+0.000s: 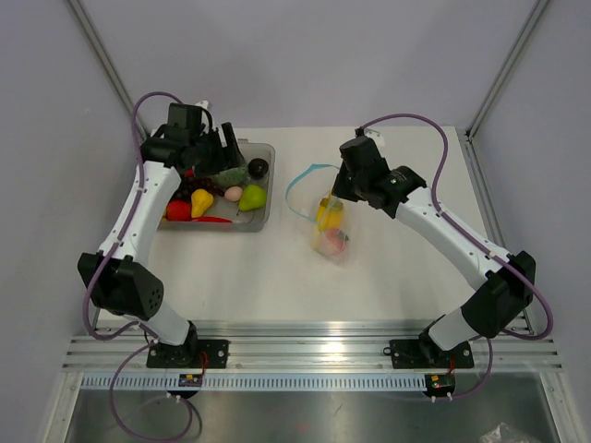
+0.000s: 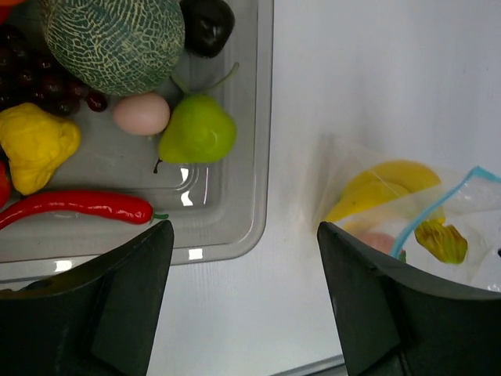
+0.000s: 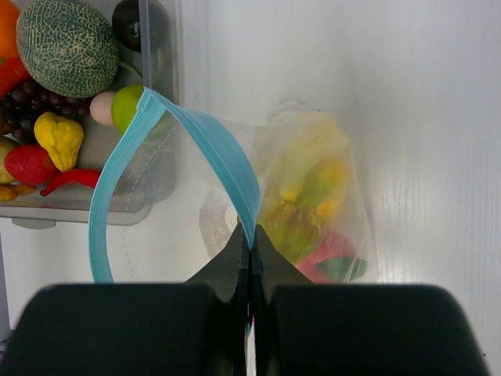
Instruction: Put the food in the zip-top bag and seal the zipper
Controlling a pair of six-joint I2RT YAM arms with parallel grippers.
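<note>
My left gripper (image 1: 227,148) hangs open over the grey tray (image 1: 239,225) of food, nothing between its fingers; below it in the left wrist view are a melon (image 2: 113,39), green pear (image 2: 196,131), egg (image 2: 141,113), yellow pepper (image 2: 37,147) and red chili (image 2: 78,204). My right gripper is shut on the blue zipper edge of the clear bag (image 3: 349,188), whose mouth forms an open loop. Yellow food (image 1: 329,214) and a pinkish-red item (image 1: 335,242) show inside the bag.
The white table (image 1: 249,281) is clear in front of the tray and bag and to the right. Metal rails edge it. Other fruit lies partly hidden beneath the left arm.
</note>
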